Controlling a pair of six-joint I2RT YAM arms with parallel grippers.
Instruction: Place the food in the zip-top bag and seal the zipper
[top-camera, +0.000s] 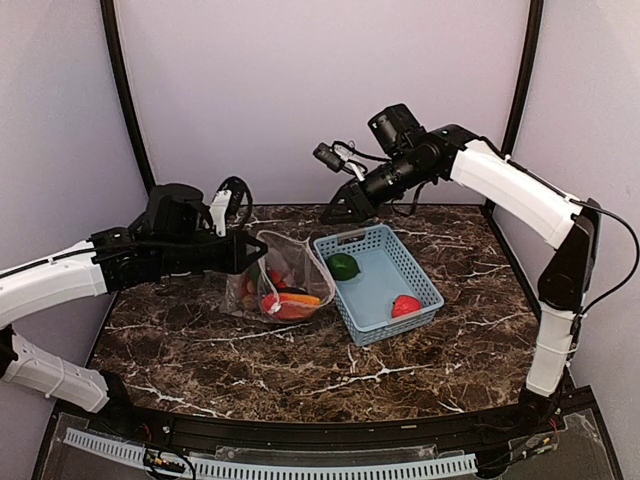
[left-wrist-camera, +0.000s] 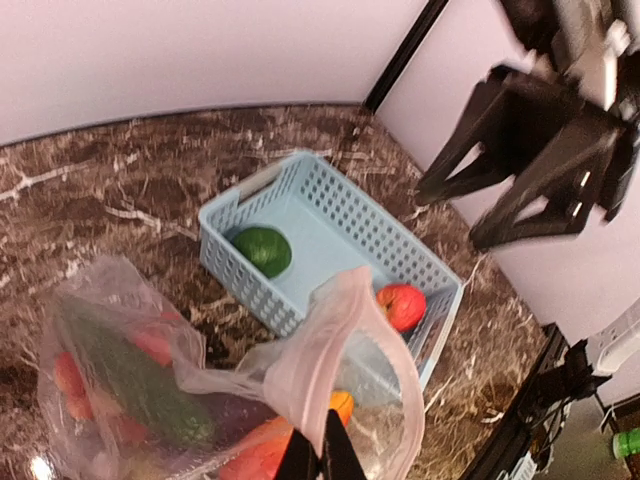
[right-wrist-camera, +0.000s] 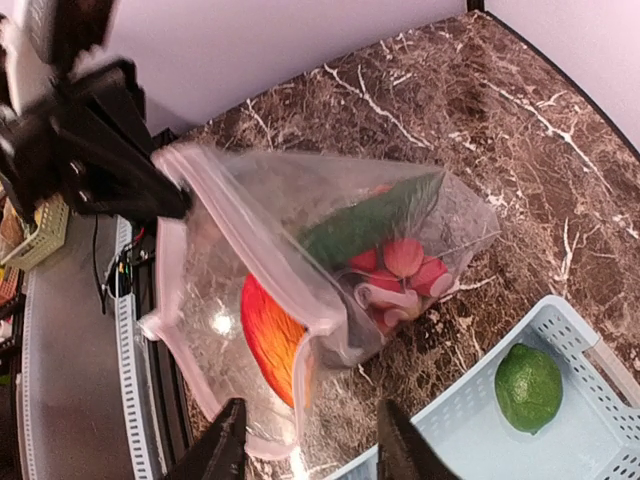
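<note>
A clear zip bag lies holding orange, red and green food, its pink-edged mouth standing up. My left gripper is shut at that edge, its tips pinching the rim. The blue basket holds a green round food and a red food. My right gripper hangs raised over the basket's back end with its fingers apart, nothing between them; in the right wrist view they are blurred above the basket and bag mouth.
The marble table is clear at the front and on the right. Walls bound the back and both sides.
</note>
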